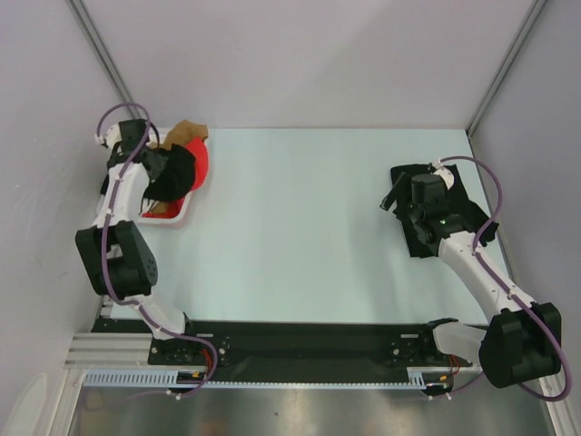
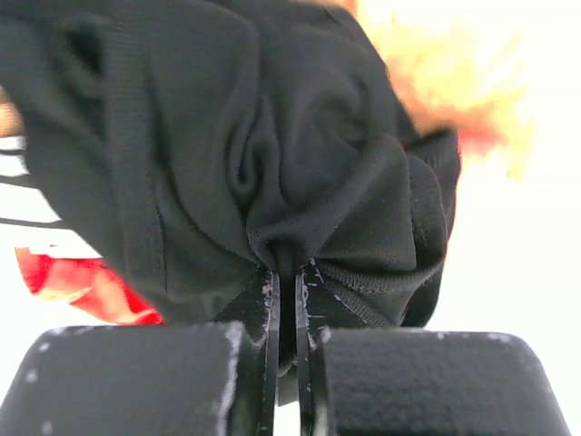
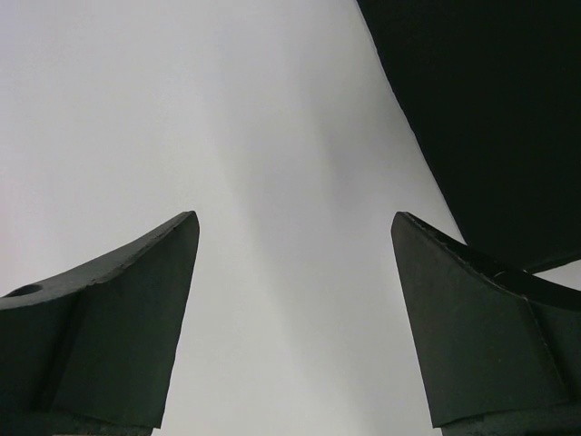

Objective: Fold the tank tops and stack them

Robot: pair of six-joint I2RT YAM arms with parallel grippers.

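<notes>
Over the white basket at the left, my left gripper is shut on a bunched black tank top (image 2: 340,173), the fabric gathered between its fingertips. In the top view this black tank top (image 1: 179,177) lies across the basket's contents, partly behind the left arm. A second black tank top (image 1: 419,241) lies spread on the right side of the table, partly covered by the right arm. My right gripper stands open beside its left edge, with only bare white table between the fingers.
The white basket (image 1: 188,207) also holds red cloth (image 1: 200,162) and brown cloth (image 1: 186,133). A wide empty stretch of white table (image 1: 290,218) lies between the basket and the right-hand tank top.
</notes>
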